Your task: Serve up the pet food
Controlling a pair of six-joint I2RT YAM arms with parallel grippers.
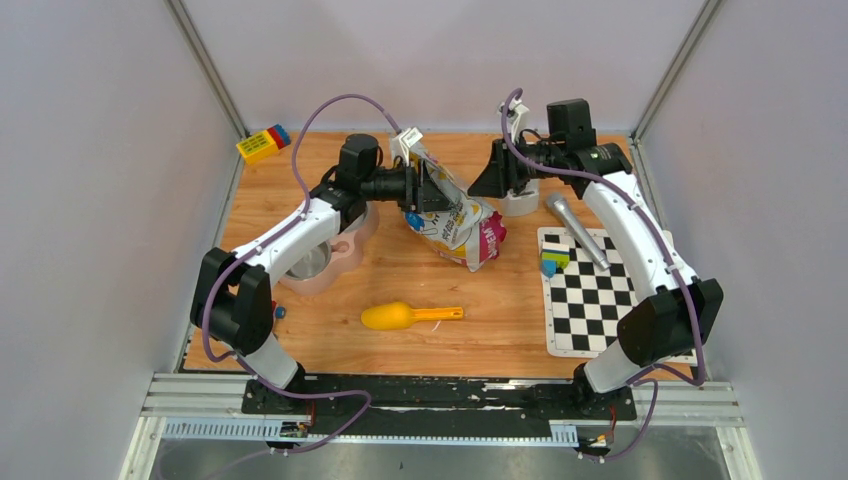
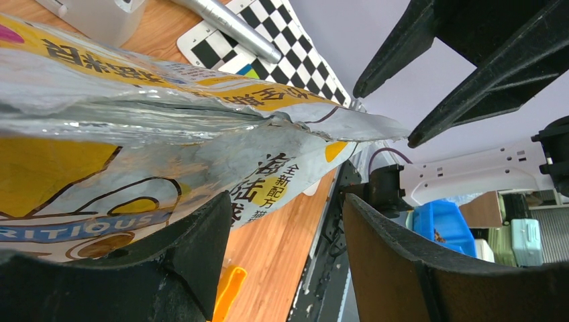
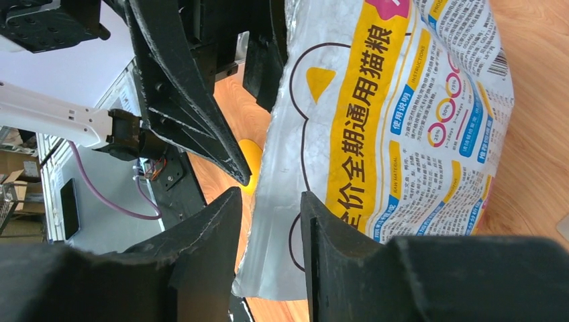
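Observation:
The printed pet food bag [image 1: 465,228] stands in the middle of the table between both arms. In the left wrist view the bag's silvery top edge [image 2: 201,127] runs across; whether its layers are parted is unclear. My left gripper is at the bag's left side, its fingers spread and a gap showing between them. My right gripper stands at the bag's right upper corner with its fingers apart, and the bag's edge shows in the gap, not visibly clamped. A yellow scoop [image 1: 390,316] lies in front of the bag.
The pink tray with metal bowls [image 1: 318,270] is left, partly under the left arm. A checkered board [image 1: 590,320] with toy blocks [image 1: 554,258] and a grey tube [image 1: 577,232] fill the right side. A white roll-like object [image 1: 520,202] stands to the right of the bag. Table front is mostly clear.

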